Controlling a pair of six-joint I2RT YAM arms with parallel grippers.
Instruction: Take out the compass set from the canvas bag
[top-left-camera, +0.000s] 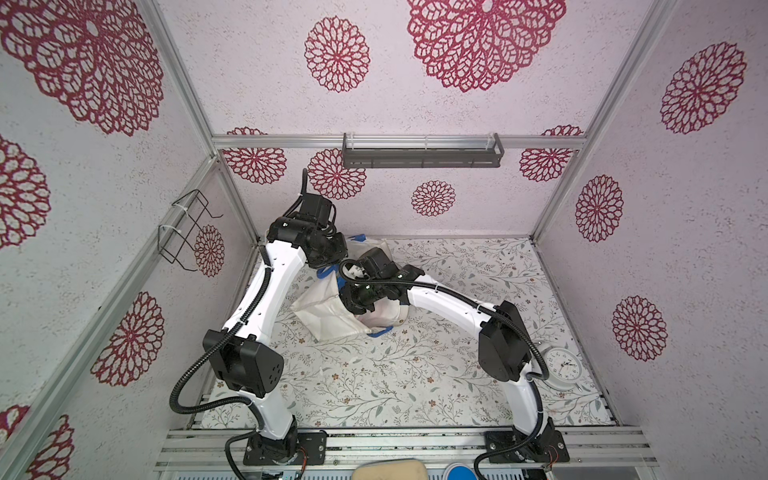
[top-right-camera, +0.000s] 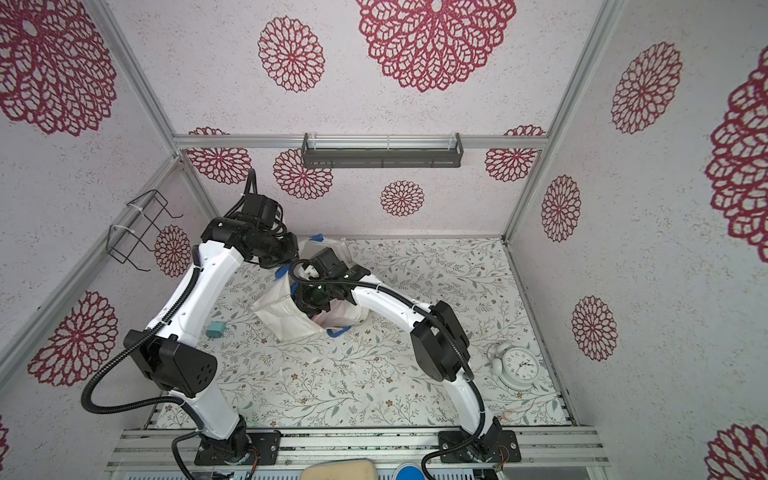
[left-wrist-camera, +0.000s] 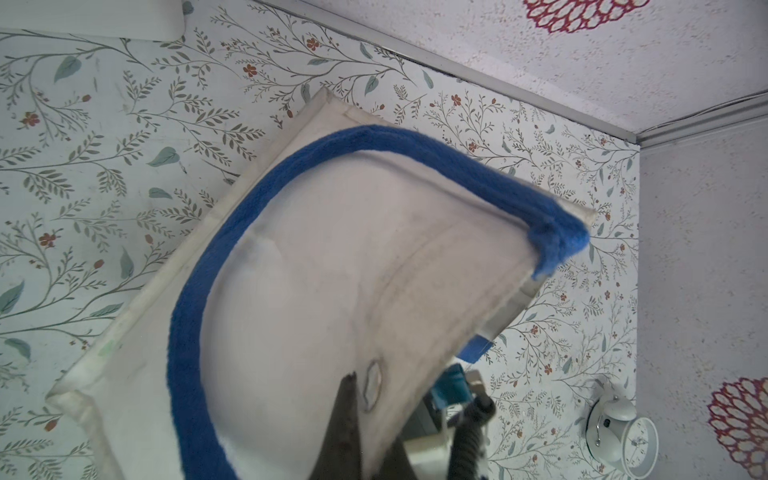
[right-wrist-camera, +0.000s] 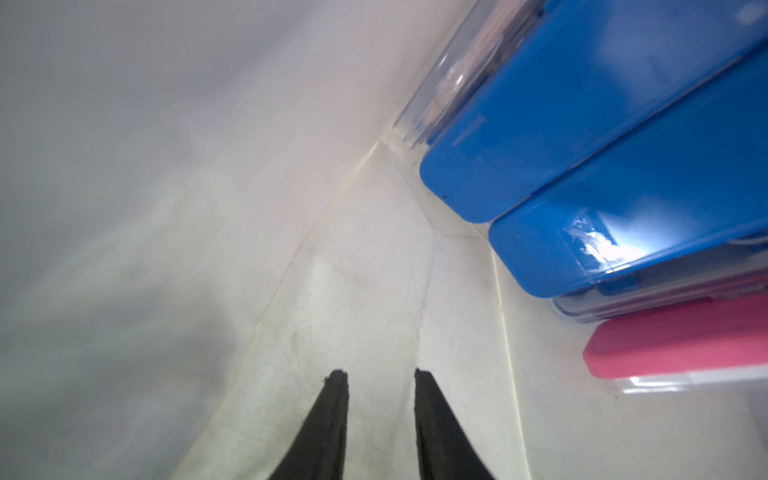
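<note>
The white canvas bag (top-left-camera: 324, 316) with blue handles stands at the left-centre of the table. My left gripper is shut at its upper rim, beside a flap with a metal eyelet; whether fabric is between the fingers is unclear. My right gripper is inside the bag, part open with nothing between its fingertips, over bare lining. In the right wrist view, blue cases (right-wrist-camera: 624, 192), a clear case (right-wrist-camera: 440, 88) and a pink case (right-wrist-camera: 672, 344) lie in the bag to the upper right; which is the compass set I cannot tell.
A white clock (top-right-camera: 520, 368) stands at the front right. A small teal block (top-right-camera: 215, 329) lies at the left. A grey shelf (top-left-camera: 422, 157) and a wire rack hang on the walls. The right half of the table is mostly clear.
</note>
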